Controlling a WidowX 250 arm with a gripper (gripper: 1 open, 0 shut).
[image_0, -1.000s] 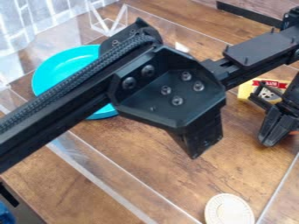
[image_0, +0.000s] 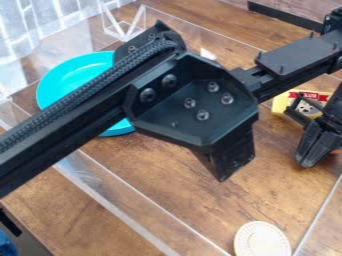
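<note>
The black arm spans the view from the left edge to the upper right. At the right edge its gripper (image_0: 315, 140) points down toward the wooden table, partly cut off by the frame, so whether it is open or shut is unclear. Just behind it sits a small yellow object (image_0: 286, 101) with a red label and a dark-and-white face, partly hidden by the gripper. A turquoise plate (image_0: 70, 78) lies at the upper left, partly behind the arm. A white ridged disc (image_0: 262, 239) lies at the bottom right.
Clear plastic walls (image_0: 118, 204) border the workspace. The wooden table (image_0: 174, 195) is bare in the lower middle. A blue object (image_0: 14, 243) shows at the lower left corner.
</note>
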